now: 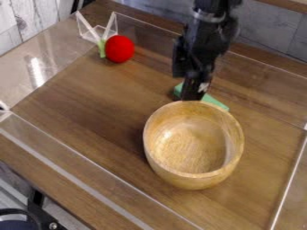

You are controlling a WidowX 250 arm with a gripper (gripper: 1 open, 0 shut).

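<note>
My black gripper [196, 81] hangs over the wooden table at the upper middle, low over a green block [214, 103] and hiding part of it. Its dark fingers are blurred, so I cannot tell whether they are open or shut, or whether they touch the block. A large wooden bowl [193, 144] sits in front of the block. A red ball [118, 48] lies at the back left, left of the gripper.
A white wire-like object [95, 29] stands beside the ball at the back left. The table [84, 117] is clear at the left and along the right. Its edges run along the left and back.
</note>
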